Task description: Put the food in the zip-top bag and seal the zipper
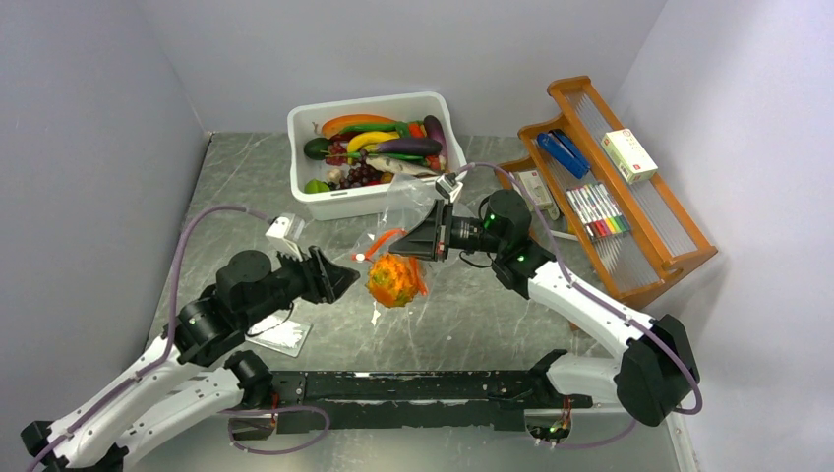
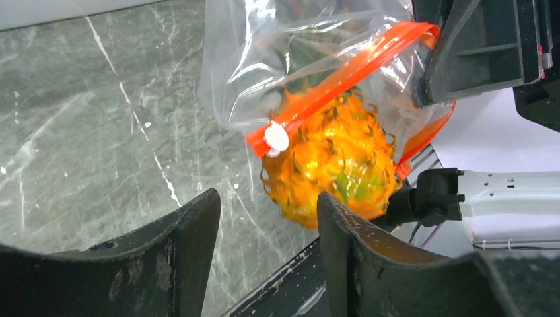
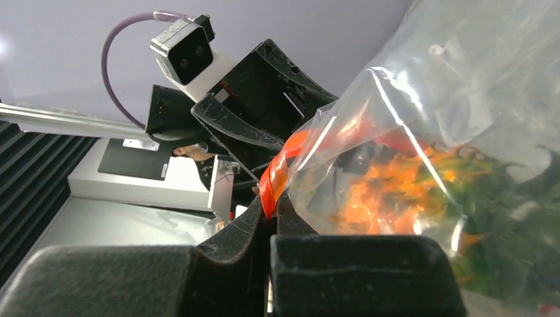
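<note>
An orange spiky fruit [image 1: 390,280] sits in the mouth of a clear zip bag [image 1: 408,202] with a red zipper strip [image 2: 337,79] and white slider [image 2: 277,137]. My right gripper [image 1: 403,248] is shut on the bag's rim, holding it up; in the right wrist view the red strip rises from between its fingers. My left gripper [image 1: 339,277] stands open just left of the fruit, its fingers empty; in the left wrist view the fruit and slider are just beyond its fingertips.
A white bin [image 1: 305,205] of toy produce stands at the back. A wooden rack [image 1: 669,236] with boxes and markers is at right. A flat pale packet [image 1: 280,336] lies under the left arm. The counter's middle left is bare.
</note>
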